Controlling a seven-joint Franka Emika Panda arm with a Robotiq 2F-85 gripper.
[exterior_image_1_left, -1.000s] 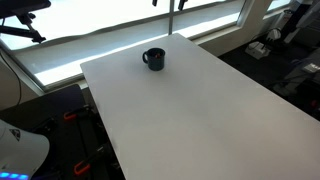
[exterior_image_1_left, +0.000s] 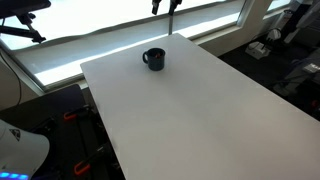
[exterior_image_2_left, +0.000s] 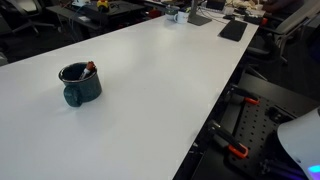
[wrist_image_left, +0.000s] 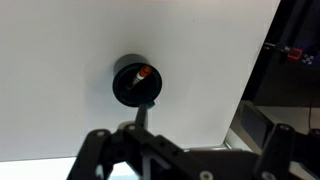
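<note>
A dark green mug (exterior_image_1_left: 155, 60) stands upright near the table's far end in exterior view 1. Exterior view 2 shows the same mug (exterior_image_2_left: 80, 84) at the left, a red-tipped item (exterior_image_2_left: 90, 70) poking out of it. Seen from above in the wrist view, the mug (wrist_image_left: 135, 84) holds an orange-and-white marker-like item (wrist_image_left: 141, 75) leaning inside. My gripper is open, its fingers wide apart with nothing between them, above the table and apart from the mug. At the upper edge of exterior view 1, dark fingertips (exterior_image_1_left: 155, 8) show above the table.
The white table (exterior_image_1_left: 200, 105) is bare around the mug. In the wrist view a table edge (wrist_image_left: 60, 159) runs below the mug. Small items (exterior_image_2_left: 175, 13) stand at the far end in exterior view 2. Dark equipment (exterior_image_2_left: 255, 130) lies beside the table.
The dark fingertips at the top of exterior view 1 have come slightly lower into view. The mug has stayed in place.
</note>
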